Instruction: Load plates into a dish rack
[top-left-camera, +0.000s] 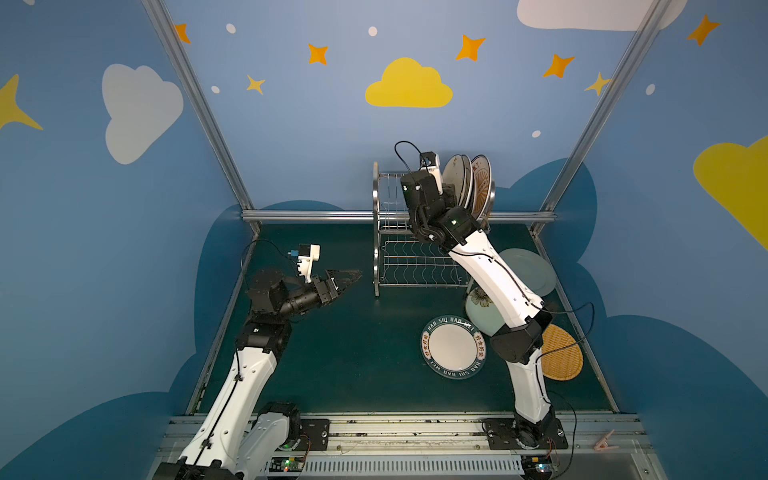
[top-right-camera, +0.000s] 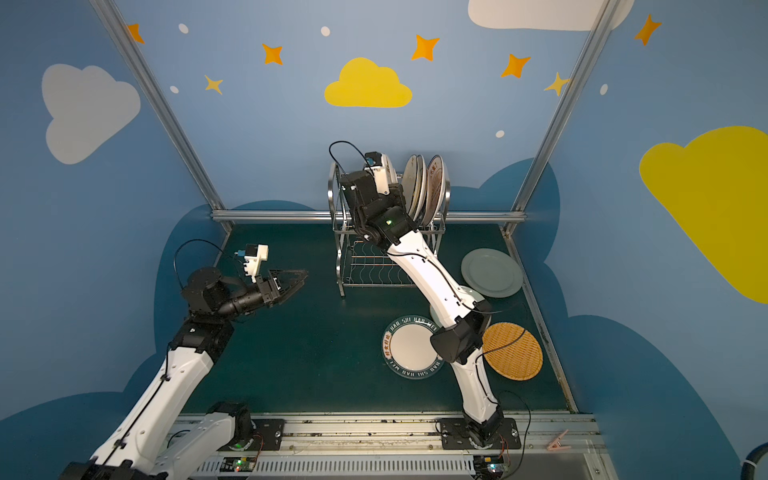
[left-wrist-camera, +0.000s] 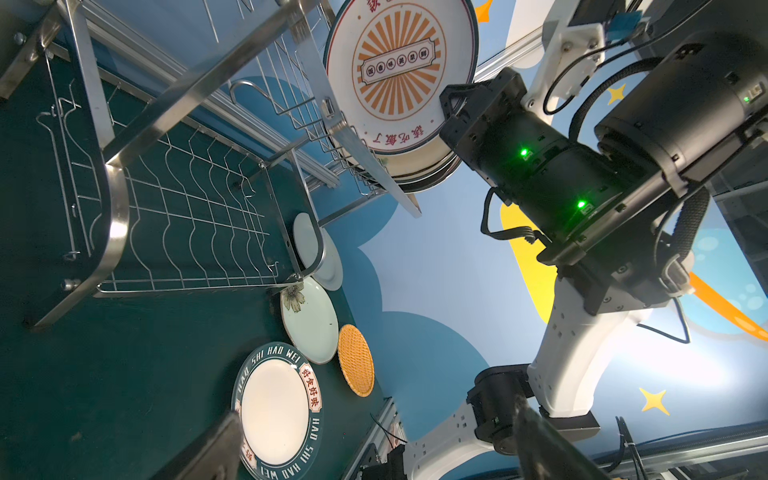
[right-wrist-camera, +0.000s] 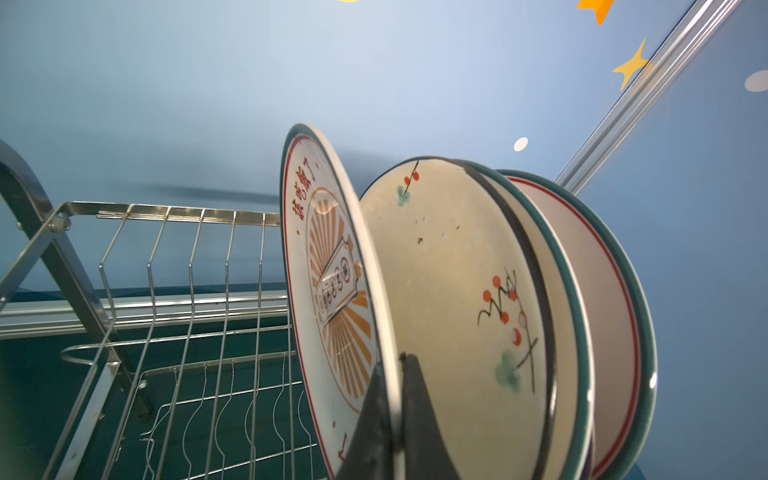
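My right gripper is up at the top tier of the dish rack (top-left-camera: 376, 232), closed on the rim of an upright plate with an orange sunburst (right-wrist-camera: 336, 320). More plates (right-wrist-camera: 448, 304) stand upright to its right. My left gripper (top-left-camera: 352, 276) hangs open left of the rack, nothing between its fingers. On the table lie a white plate with a teal lettered rim (top-left-camera: 453, 345), a pale green flowered plate (left-wrist-camera: 312, 328) and a grey-green plate (top-right-camera: 492, 272).
A woven round mat (top-right-camera: 512, 352) lies at the front right. The rack's lower tier is empty. The table's left part (top-left-camera: 336, 368) is clear.
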